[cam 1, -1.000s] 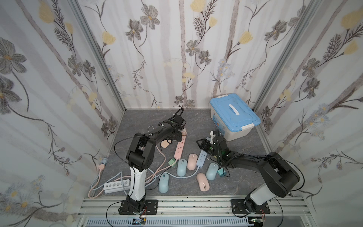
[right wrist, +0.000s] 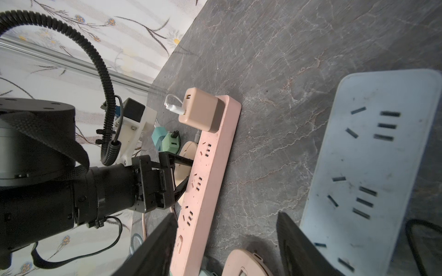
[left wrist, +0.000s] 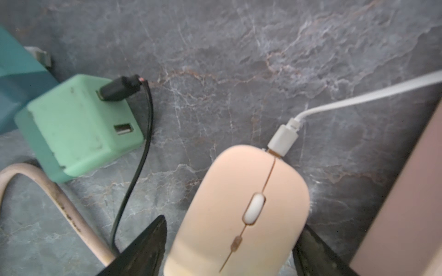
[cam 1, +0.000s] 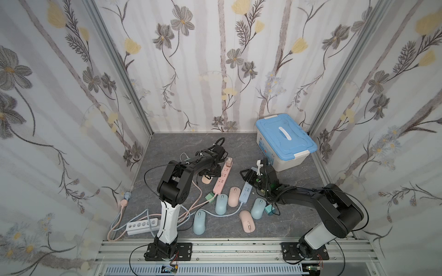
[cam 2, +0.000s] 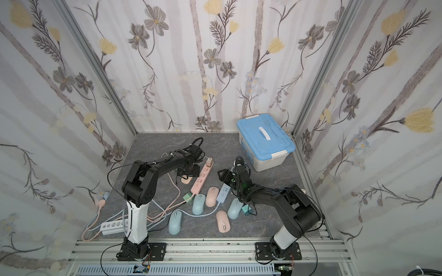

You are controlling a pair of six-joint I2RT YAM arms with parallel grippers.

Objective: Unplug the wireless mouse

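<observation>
In the left wrist view a pale pink wireless mouse (left wrist: 230, 230) lies with a white cable plug (left wrist: 283, 138) at its front end. My left gripper is open around the mouse body, one finger on either side; whether they touch is unclear. Beside it sits a green USB adapter (left wrist: 78, 124) with a black plug. The pink power strip (right wrist: 198, 202) runs along the mouse, with a beige charger (right wrist: 198, 110) at its far end. My right gripper stands open above and beside the blue power strip (right wrist: 368, 147), nothing between its fingers.
More mice (cam 1: 221, 204) and cables lie across the front of the floor. A white power strip (cam 1: 140, 226) sits front left. A lidded box (cam 1: 285, 142) fills the back right. Bare floor shows at the back left.
My left gripper has shifted slightly toward the front and right, and the pink power strip's far end appears moved a little right. The right arm has barely moved.
</observation>
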